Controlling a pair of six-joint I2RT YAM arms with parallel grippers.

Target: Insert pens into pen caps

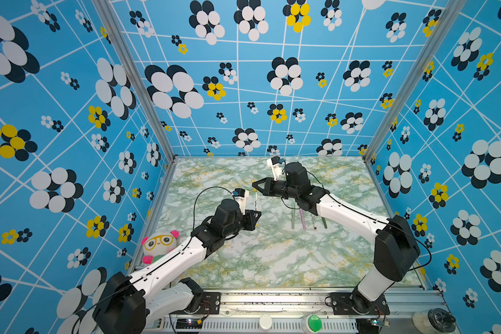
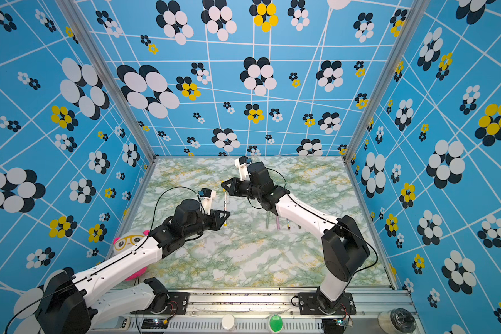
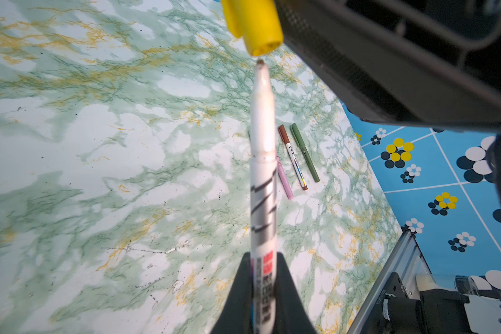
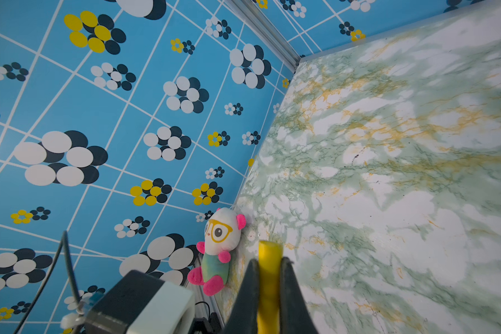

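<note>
My left gripper is shut on a white pen (image 3: 262, 144) with dark stripes and a red patch near the fingers. The pen points up in the left wrist view, its bare tip just below the mouth of a yellow cap (image 3: 257, 26). A small gap shows between tip and cap; depth is hard to judge. Between the fingers of my right gripper, which is shut, stands that same yellow cap (image 4: 269, 295). From the top left, both grippers meet near the table's middle, the right one farther back.
On the marble table (image 1: 233, 267) to the right lie a pink pen (image 3: 284, 177), a white pen with brown ends (image 3: 293, 158) and a green pen (image 3: 305, 153). A grey-green pen (image 1: 293, 218) lies beside them. A panda toy (image 4: 222, 239) sits at the left edge.
</note>
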